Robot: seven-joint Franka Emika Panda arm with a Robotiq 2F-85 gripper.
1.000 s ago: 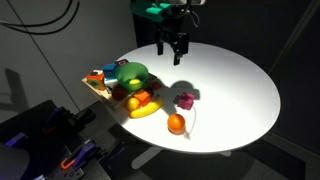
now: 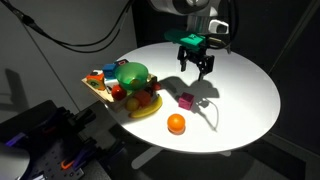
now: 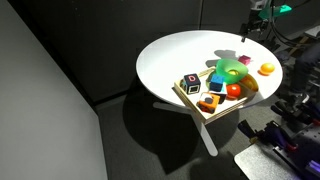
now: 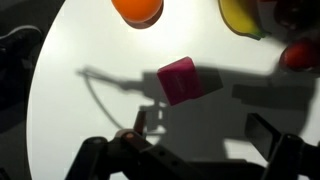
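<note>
My gripper (image 2: 193,70) stands open above the white round table, with nothing between its fingers. Below it, a small pinkish-red cube (image 2: 186,101) rests alone on the tabletop. The wrist view shows that cube (image 4: 180,80) just beyond the space between the spread fingertips, apart from them. An orange (image 2: 176,124) sits near the table's front edge, a short way from the cube. Left of both, a green bowl (image 2: 131,74) and a yellow banana (image 2: 147,107) lie among other toy food.
A wooden tray (image 3: 180,93) on one side of the table carries several blocks, including a dark block (image 3: 191,84) and a blue block (image 3: 217,85). Red round fruit (image 4: 300,55) lies near the banana. The table's right part is bare in exterior view 1.
In exterior view 1 my gripper has moved to the right and somewhat lower, away from the bowl's side and nearer to above the cube. The objects on the table have stayed put.
</note>
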